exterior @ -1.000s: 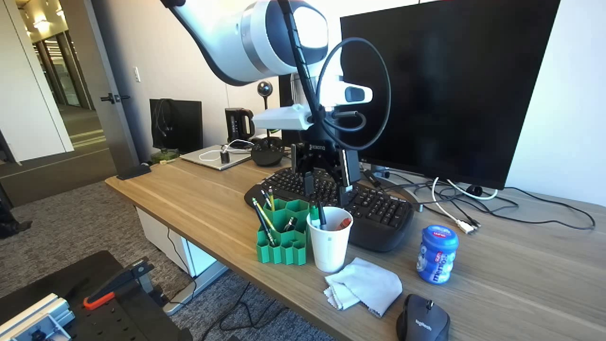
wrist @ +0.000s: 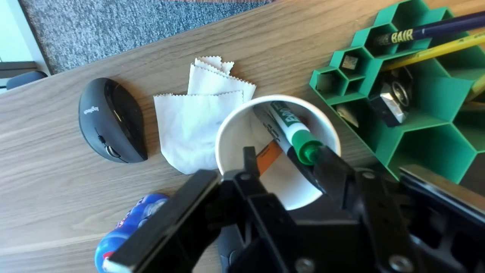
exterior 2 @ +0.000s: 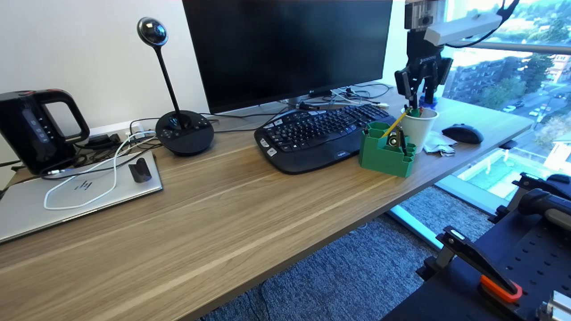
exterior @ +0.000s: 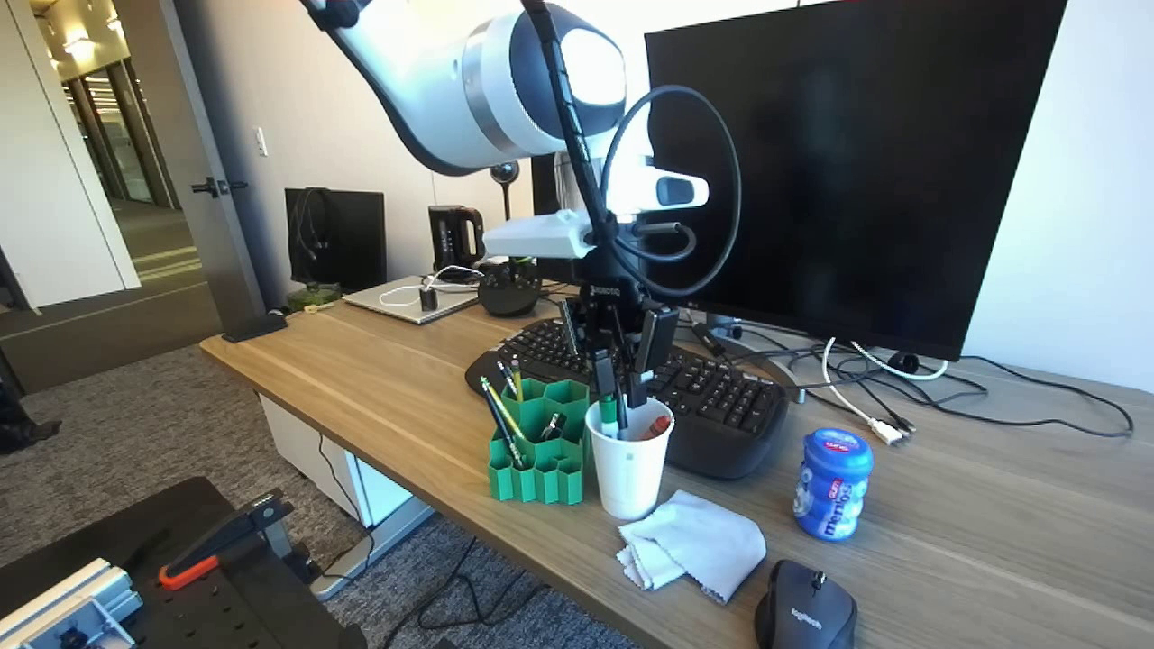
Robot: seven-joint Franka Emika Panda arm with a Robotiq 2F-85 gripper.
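Observation:
A white cup stands upright on the desk, holding a green-capped marker, a dark-capped marker and an orange-red item. My gripper points down over the cup's mouth, its fingers part open. From the wrist view, one finger touches or overlaps the green cap, while the other finger is in the cup's opening, beside the orange-red item. Room shows between the fingers, and neither marker is visibly clamped.
Against the cup sits a green hexagonal pen holder. A folded grey cloth, a mouse and a blue Mentos tub lie around it. Behind are a black keyboard and a monitor. The desk's left stretch holds a laptop, a kettle and a webcam on a stand.
My gripper has come down to the cup's mouth, and its fingers have drawn closer together around the marker tops. The cup and its contents look nearly unmoved.

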